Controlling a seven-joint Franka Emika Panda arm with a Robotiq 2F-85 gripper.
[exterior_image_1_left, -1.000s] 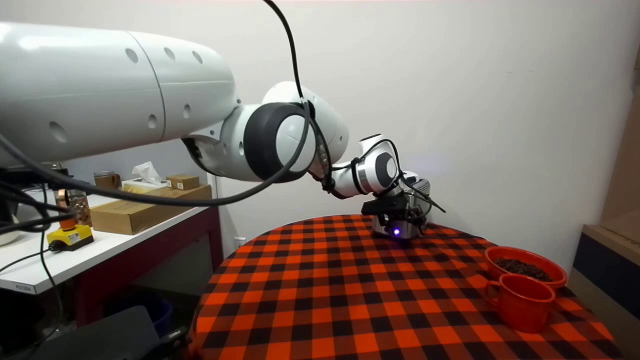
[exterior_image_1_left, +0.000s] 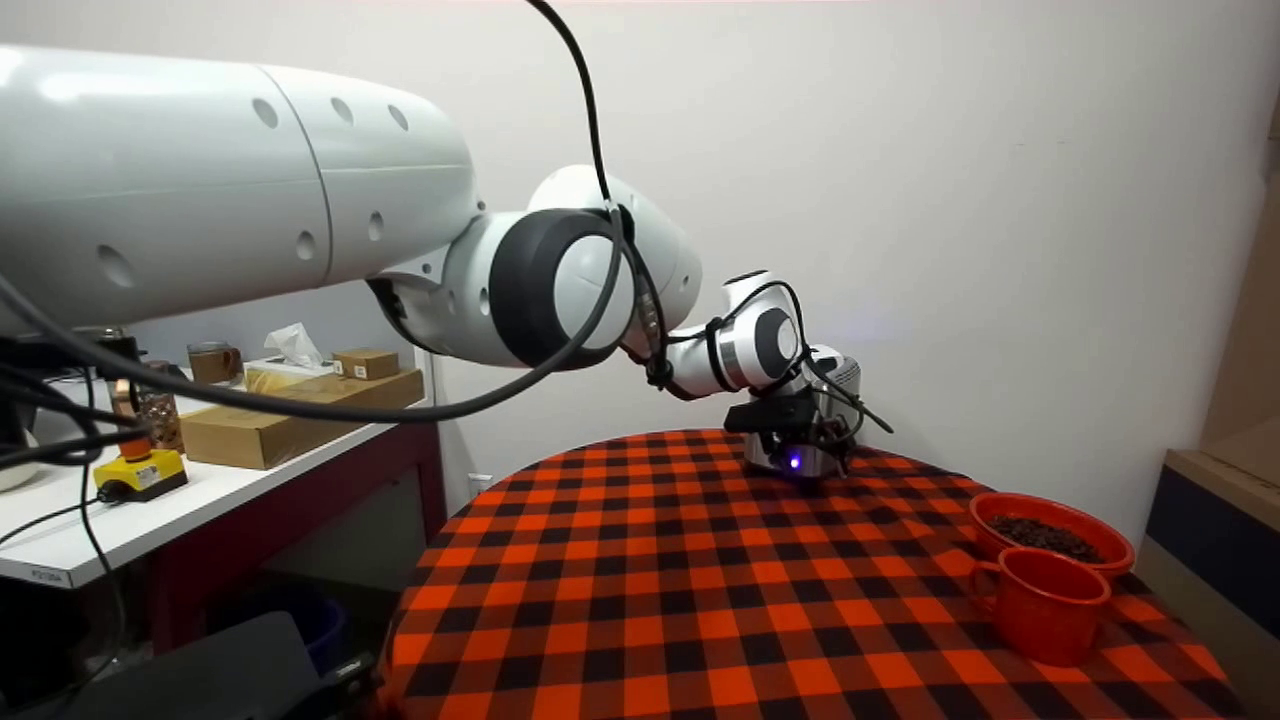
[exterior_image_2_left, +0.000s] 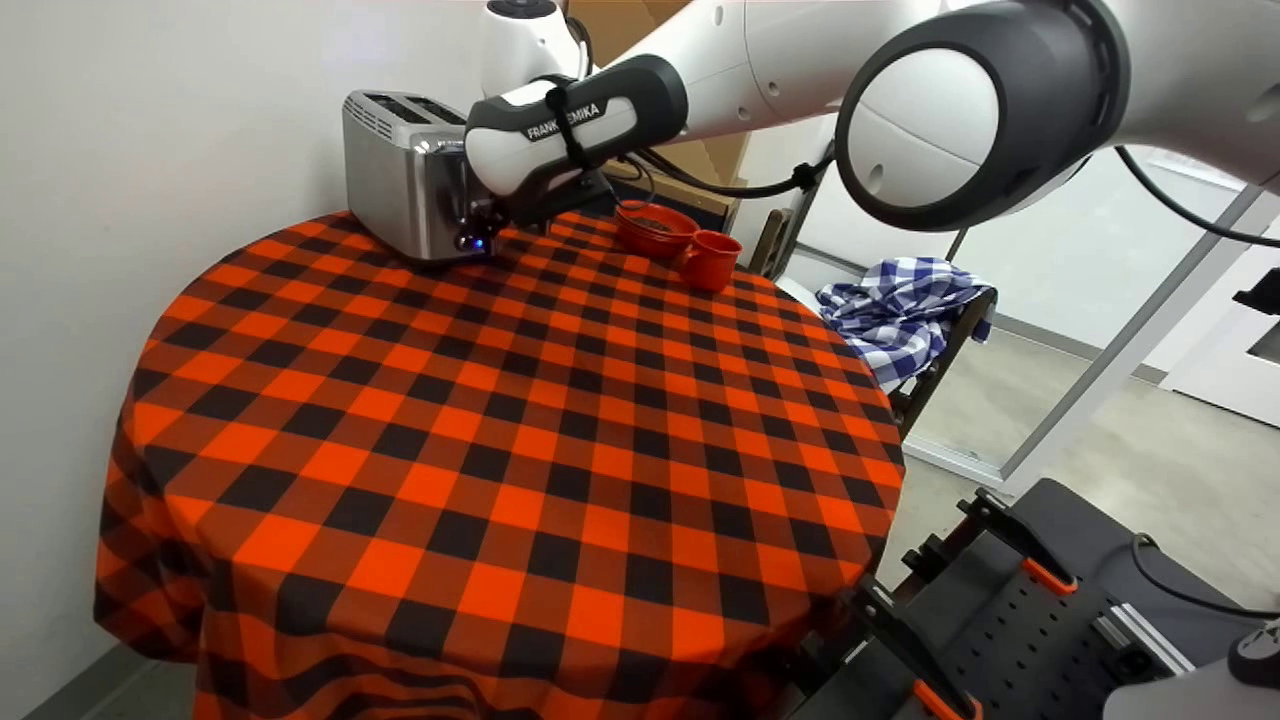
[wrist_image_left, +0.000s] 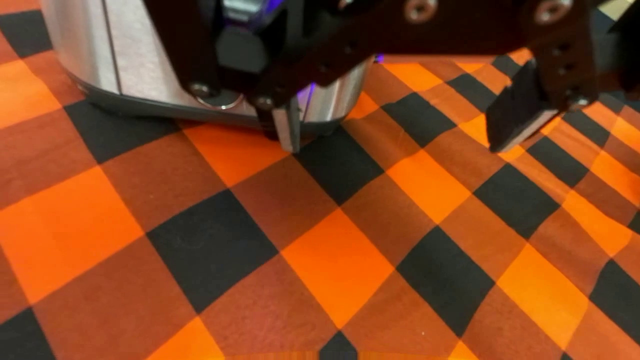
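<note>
A silver toaster (exterior_image_2_left: 402, 186) stands upright by the wall at the back of the table, and a small blue-purple light (exterior_image_1_left: 794, 461) glows on my gripper in front of it. My gripper is open at the toaster's front, its fingers wide apart, with tablecloth and the toaster's lower corner showing between them. In the wrist view the left fingertip (wrist_image_left: 288, 129) overlaps the toaster's lower front; whether it touches cannot be made out. The other fingertip (wrist_image_left: 517, 111) is clear of the toaster, over the cloth. From the first exterior view, the arm's end hides much of the toaster.
A red mug (exterior_image_1_left: 1046, 612) and a red bowl (exterior_image_1_left: 1122, 554) of dark pieces stand together near the table's edge. The checked tablecloth (exterior_image_2_left: 480, 480) is otherwise bare across the middle. A black cable (exterior_image_1_left: 588, 84) hangs along the arm.
The arm has shifted very slightly to the right in the first exterior view, its end still at the toaster's front. The toaster, mug and bowl have not visibly moved.
</note>
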